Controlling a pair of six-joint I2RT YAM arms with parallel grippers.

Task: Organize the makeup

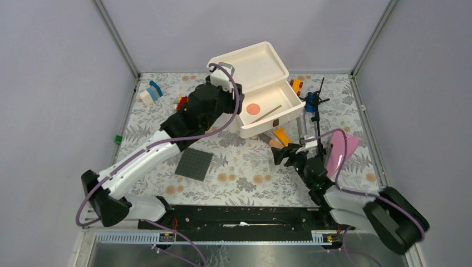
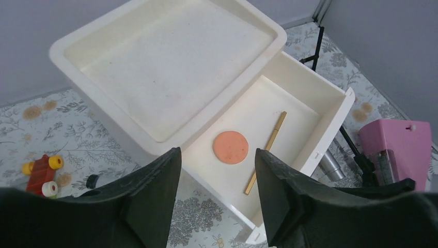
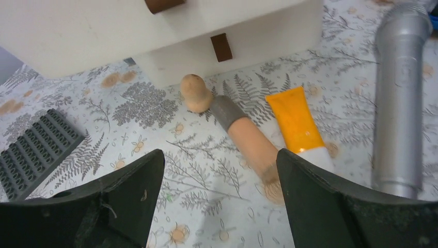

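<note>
A white makeup box (image 1: 267, 122) stands at the back with its top drawer pulled out; inside lie a salmon round compact (image 2: 230, 146) and a thin gold stick (image 2: 268, 147). My left gripper hangs above the box's left part, part open, nothing visible between its fingers. Outside the box, in the right wrist view, lie a beige tube (image 3: 251, 144) with a grey cap, a small tan sponge (image 3: 196, 95), an orange-and-white tube (image 3: 294, 119) and a silver cylinder (image 3: 397, 108). My right gripper is open just in front of them, holding nothing.
A pink object (image 1: 343, 150) and a black stand (image 1: 316, 119) are at the right. Toy bricks (image 2: 42, 175) and a blue-white object (image 1: 151, 93) sit at the left. A dark grey plate (image 1: 194, 164) lies front left; the table around it is mostly clear.
</note>
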